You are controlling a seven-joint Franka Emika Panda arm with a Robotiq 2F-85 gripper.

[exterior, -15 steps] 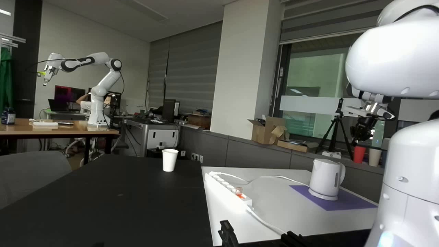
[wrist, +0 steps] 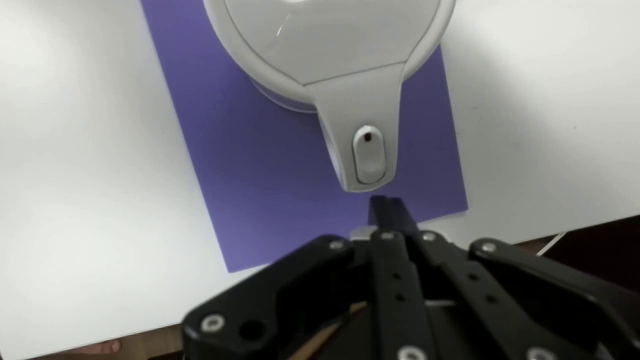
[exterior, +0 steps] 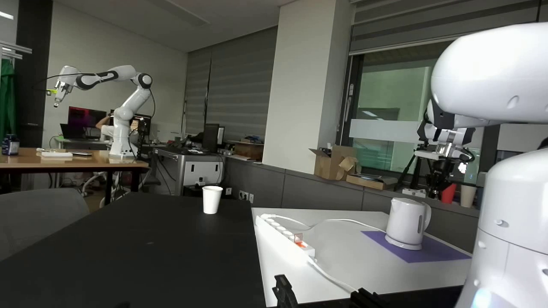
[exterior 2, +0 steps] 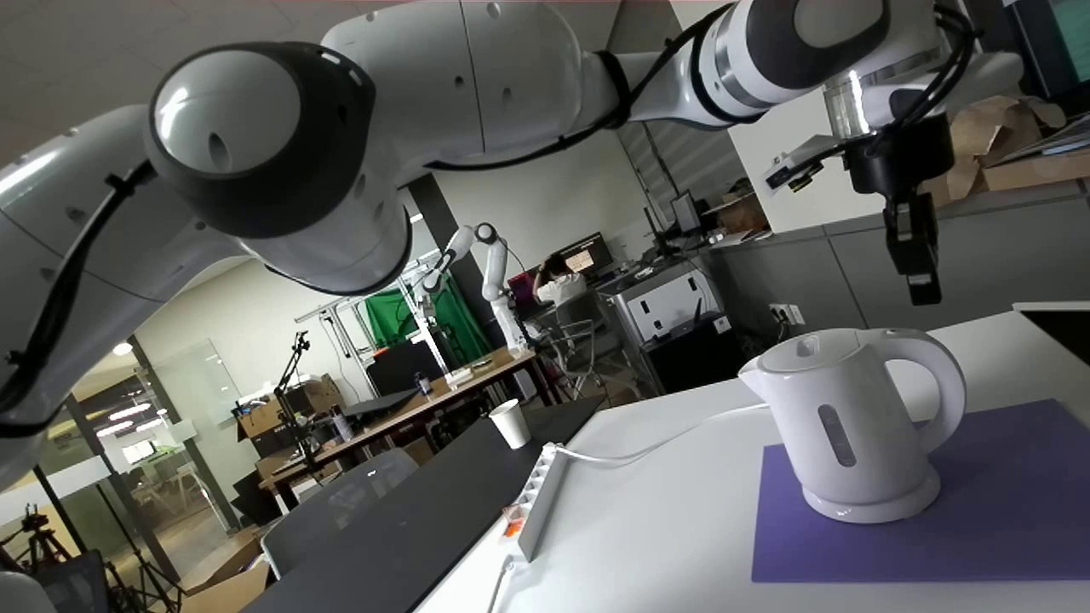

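Note:
A white kettle (exterior 2: 843, 429) stands upright on a purple mat (exterior 2: 1012, 480), its handle to the right in exterior view 2. From above, in the wrist view, its handle top (wrist: 360, 102) carries a small oval switch (wrist: 369, 155). My gripper (exterior 2: 925, 291) hangs over the handle side, above the kettle and apart from it. The fingertips (wrist: 387, 207) lie together just past the handle's end in the wrist view. No object shows between them. In exterior view 1 the gripper (exterior: 434, 194) appears small above the kettle (exterior: 406, 223).
A white power strip (exterior: 285, 235) with a reddish switch lies along the white table's (exterior: 339, 256) left side, joined to the kettle by a cord. On the black table (exterior: 154, 246) stands a white paper cup (exterior: 211, 200). White tabletop around the mat is mostly bare.
The arm has moved left in exterior view 1, bringing the gripper lower and closer above the kettle. The kettle, cup and power strip stand where they were.

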